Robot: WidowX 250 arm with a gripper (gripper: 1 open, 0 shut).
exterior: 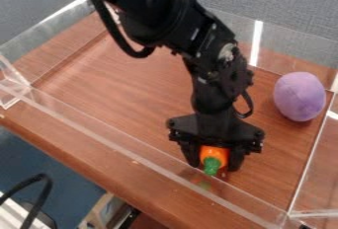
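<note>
My black gripper (214, 150) points down over a small orange toy carrot (212, 157) with a green top, close to the front clear wall of the tray. The carrot sits between the fingertips; whether they are closed on it or just around it I cannot tell. A purple egg-shaped object (299, 97) lies at the back right, apart from the gripper.
The wooden tray floor (122, 85) is clear to the left. Clear walls (79, 114) run along the front and sides. Beyond the front edge at lower left are a blue floor and black cable (40, 190).
</note>
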